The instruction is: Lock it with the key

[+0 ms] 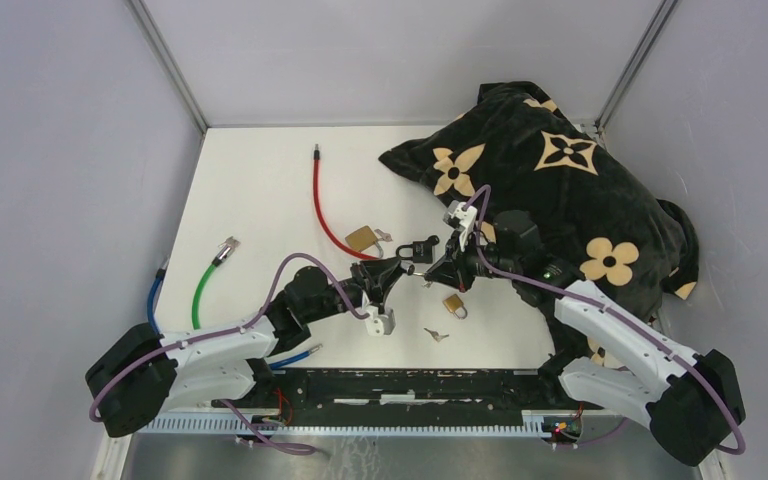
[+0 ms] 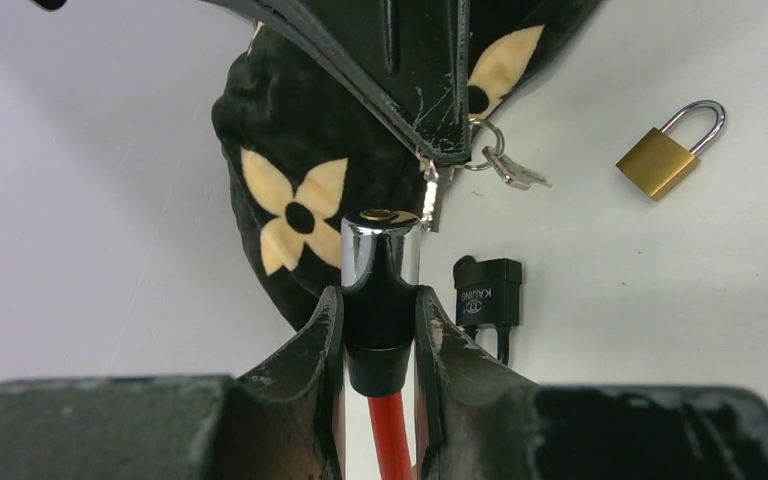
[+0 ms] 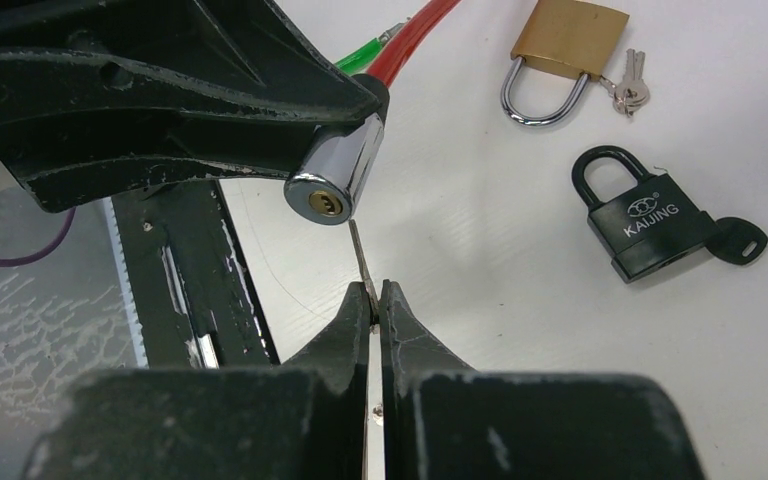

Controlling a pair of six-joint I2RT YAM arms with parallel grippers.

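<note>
My left gripper is shut on the black-and-chrome lock head [image 2: 381,252] of the red cable lock [image 2: 389,435]. In the right wrist view, the lock head's end face, with its brass keyhole [image 3: 325,203], looks toward my right gripper. That gripper is shut on a thin key [image 3: 362,255], its blade pointing at the lock head. The blade's tip is outside the keyhole, by the rim of the end face; whether it touches the rim I cannot tell. A ring with more keys [image 2: 512,170] dangles from the right fingertips.
A black padlock [image 3: 650,222] with its key and a large brass padlock [image 3: 570,38] lie on the table. A small brass padlock [image 1: 455,306] and loose keys [image 1: 436,334] are nearer the front. Dark patterned cloth [image 1: 570,190] covers the right side.
</note>
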